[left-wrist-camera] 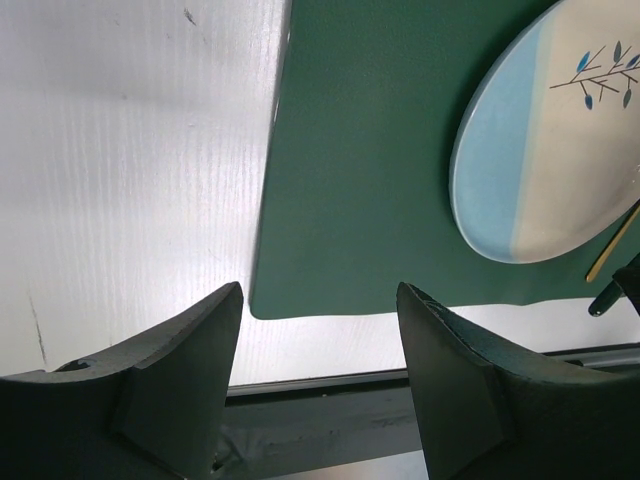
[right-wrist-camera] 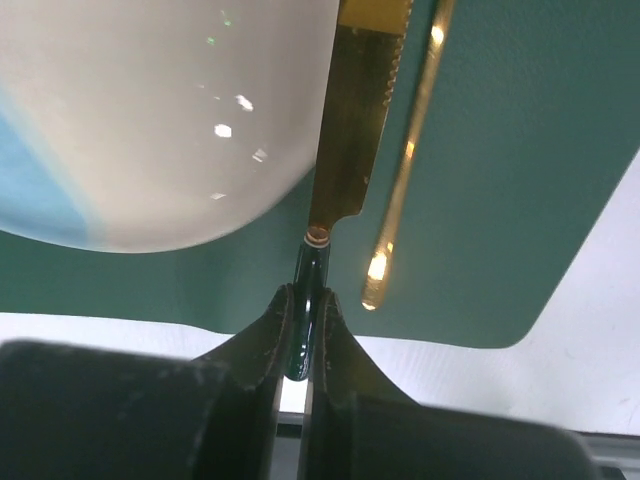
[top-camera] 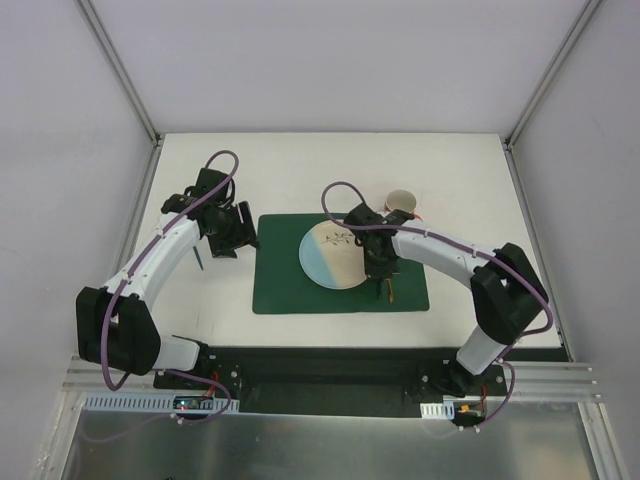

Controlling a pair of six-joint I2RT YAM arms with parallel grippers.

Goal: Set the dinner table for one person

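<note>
In the right wrist view my right gripper is shut on the dark handle of a knife (right-wrist-camera: pixel 352 115) with a gold serrated blade. The blade's upper part overlaps the rim of the plate (right-wrist-camera: pixel 150 150) in that view. Just right of it a thin gold utensil (right-wrist-camera: pixel 400 180) lies on the green placemat (right-wrist-camera: pixel 520 200); its far end is out of that view. The plate, cream and pale blue with a twig pattern, sits mid-mat in the top view. Left of the mat, my left gripper (top-camera: pixel 232 252) stands open and empty.
A cup (top-camera: pixel 401 201) stands behind the mat's right part, partly hidden by the right arm. A thin utensil (top-camera: pixel 198 258) lies left of the mat, by the left gripper. The table (top-camera: pixel 470 180) is bare at the far right.
</note>
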